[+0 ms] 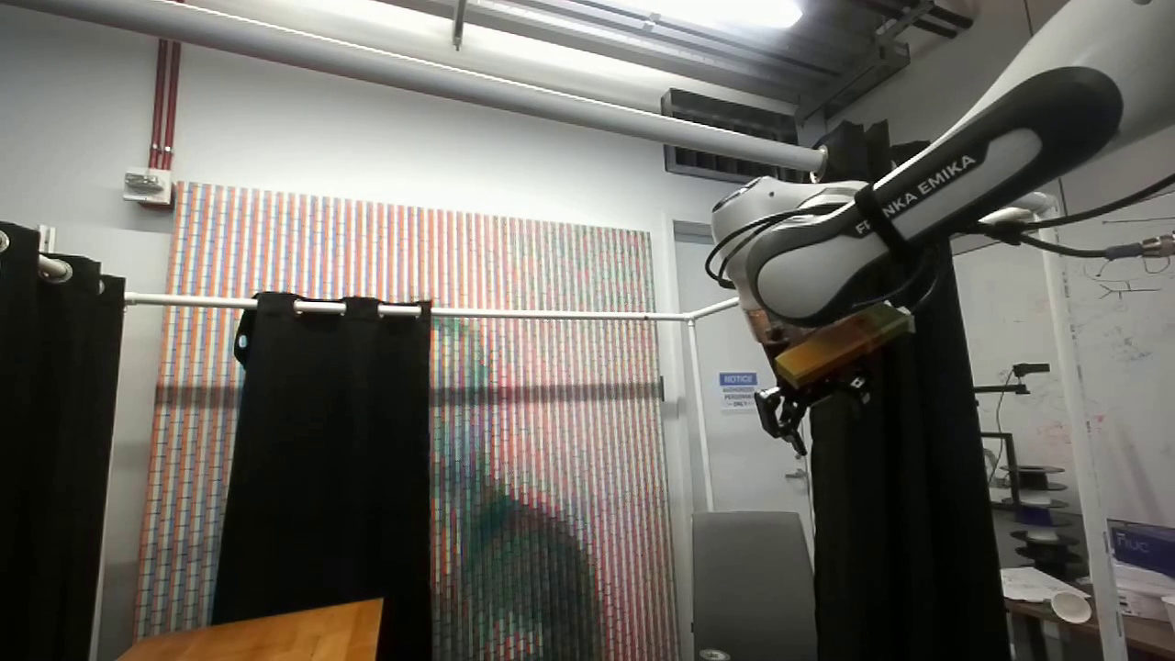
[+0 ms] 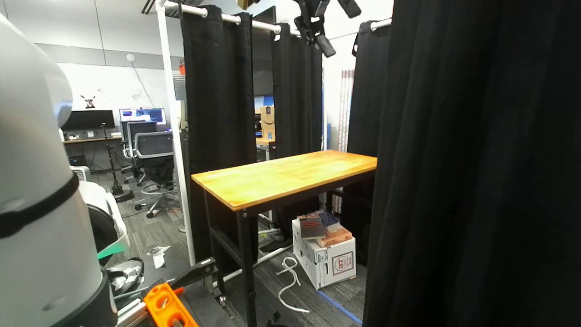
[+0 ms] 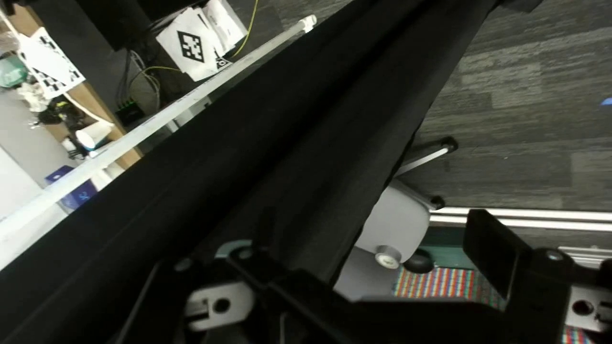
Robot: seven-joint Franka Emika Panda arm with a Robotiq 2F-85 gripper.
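Observation:
High above the floor, my gripper (image 1: 828,420) is tilted, its black fingers spread and nothing held between them. Exterior view 2 catches only the gripper's lower end (image 2: 338,27) at the top edge, well above the wooden table (image 2: 288,173). That tabletop is bare where it shows; a corner of it appears low in exterior view 1. In the wrist view the open gripper has fingers wide apart, with a black curtain (image 3: 321,155) and a grey chair (image 3: 396,223) in the background.
Black curtains (image 2: 479,163) hang on white poles around the table. Under the table stands a white box (image 2: 327,264) with smaller boxes on top. A side bench with a white cup (image 1: 1070,607) lies beyond the right-hand curtain. Air above the table looks clear.

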